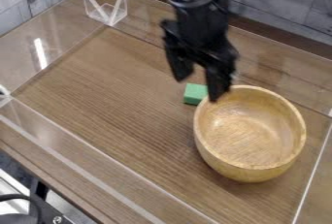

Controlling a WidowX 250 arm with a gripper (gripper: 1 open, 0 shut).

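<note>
My gripper (197, 65) hangs from the top centre of the camera view, its two dark fingers spread apart above and behind a wooden bowl (248, 136). A small green block (196, 93) lies on the table just to the upper left of the bowl, partly below the gripper. Nothing shows between the fingers.
A clear V-shaped stand (105, 7) stands at the back left. The wooden table (91, 116) is clear on the left and front. A back edge runs along the top right, and a dark cable lies at the lower left corner.
</note>
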